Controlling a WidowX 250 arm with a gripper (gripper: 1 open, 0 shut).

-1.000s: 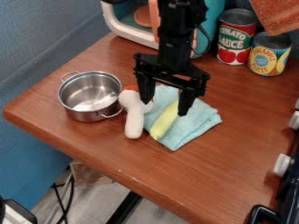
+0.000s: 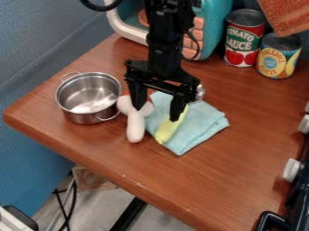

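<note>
My black gripper (image 2: pixel 160 101) hangs low over a light blue cloth (image 2: pixel 203 124) on the wooden table. One finger is beside a pale, bone-shaped object (image 2: pixel 135 126), the other near the upper end of a yellow banana-like object (image 2: pixel 169 129) lying on the cloth. The fingers are open and wide apart, holding nothing. A steel pot (image 2: pixel 89 96) stands to the left of the pale object.
A tomato sauce can (image 2: pixel 243 41) and a yellow can (image 2: pixel 277 59) stand at the back right beside a teal toy appliance (image 2: pixel 208 23). A black device (image 2: pixel 294 180) lines the right edge. The front of the table (image 2: pixel 205 180) is clear.
My gripper has moved lower and slightly left, down toward the pale and yellow objects.
</note>
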